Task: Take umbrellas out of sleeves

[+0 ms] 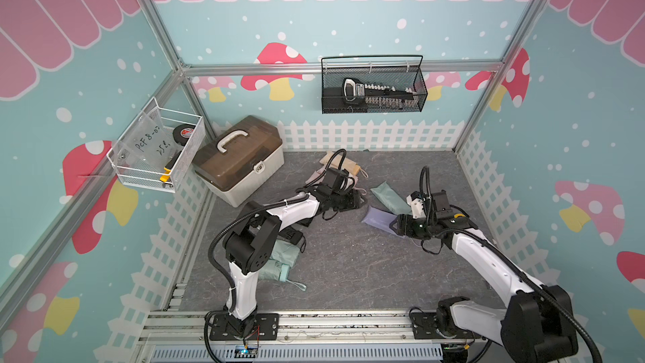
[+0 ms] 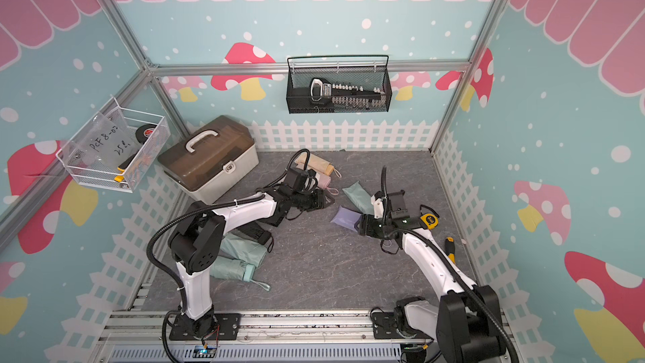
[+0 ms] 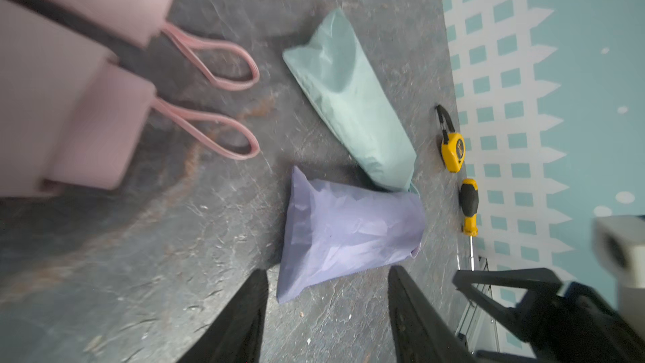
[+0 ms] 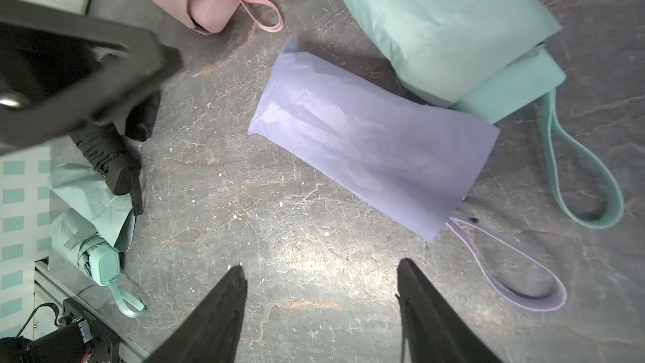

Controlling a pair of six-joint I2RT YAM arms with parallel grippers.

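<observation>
A purple sleeve (image 4: 376, 137) lies flat on the table, a purple loop (image 4: 517, 275) coming out of one end. Partly beside it lies a mint sleeve (image 4: 443, 20) with a mint umbrella end (image 4: 514, 84) poking out. My right gripper is open above the table near the purple sleeve, nothing between its fingers. Open and empty too, my left gripper hangs to the left of the purple sleeve. Pink umbrellas in sleeves (image 3: 100, 124) lie at the back. At the front left, a bare mint umbrella (image 2: 231, 269) lies by an empty-looking mint sleeve (image 2: 245, 250).
A brown-lidded toolbox (image 1: 238, 158) stands back left. At the right edge lie a tape measure (image 2: 430, 219) and a screwdriver (image 2: 450, 248). Dark umbrella items (image 4: 111, 158) lie under the left arm. The front middle of the table (image 1: 356, 275) is free.
</observation>
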